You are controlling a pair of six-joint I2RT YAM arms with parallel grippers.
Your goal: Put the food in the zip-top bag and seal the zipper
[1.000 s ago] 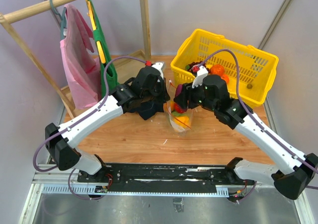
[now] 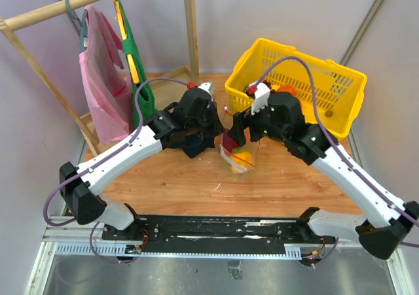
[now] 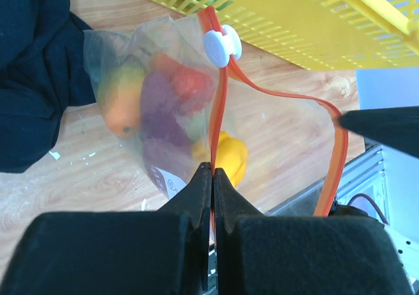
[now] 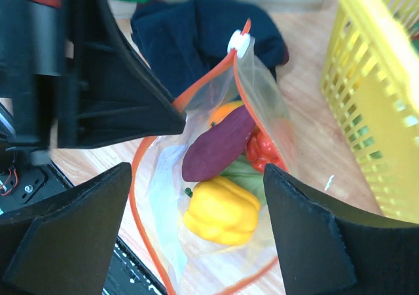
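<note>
The clear zip top bag stands with its orange-rimmed mouth spread, a white slider at one corner. My left gripper is shut on the bag's orange rim. Inside the bag, a purple eggplant lies above a yellow bell pepper, beside a red item and an orange-yellow one. Something pale green shows beneath them. Above the mouth, my right gripper has its fingers apart, with nothing gripped between them.
A yellow basket stands at the back right, with orange fruit in it. Dark blue cloth lies close to the bag. Pink and green cloths hang from a wooden rack at left. Bare table lies in front.
The right gripper lowered the eggplant into the bag and let it go. The left arm has stayed in place.
</note>
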